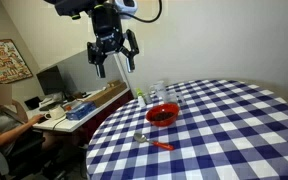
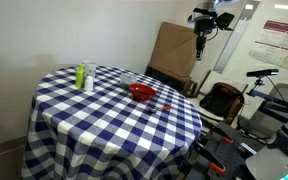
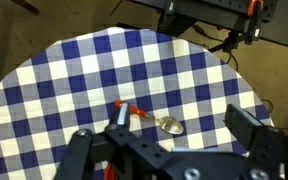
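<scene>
My gripper (image 1: 116, 66) hangs high above the table, open, with nothing between its fingers. In exterior view 2 the gripper (image 2: 201, 46) is well above the table's far right side. A spoon with a red handle (image 1: 162, 146) and a metal head (image 3: 170, 125) lies on the blue-and-white checked cloth, well below the gripper. Behind it in exterior view 1 stands a red bowl (image 1: 164, 117) with something dark inside. The wrist view shows only a red sliver of the bowl (image 3: 109, 172); the gripper hides the rest.
A green bottle (image 2: 80, 76) and a white bottle (image 2: 89, 85) stand beyond the bowl, near clear containers (image 2: 128, 78). Much of the checked table (image 1: 229, 125) is bare. A person (image 1: 6, 120) sits at a desk to the left in exterior view 1.
</scene>
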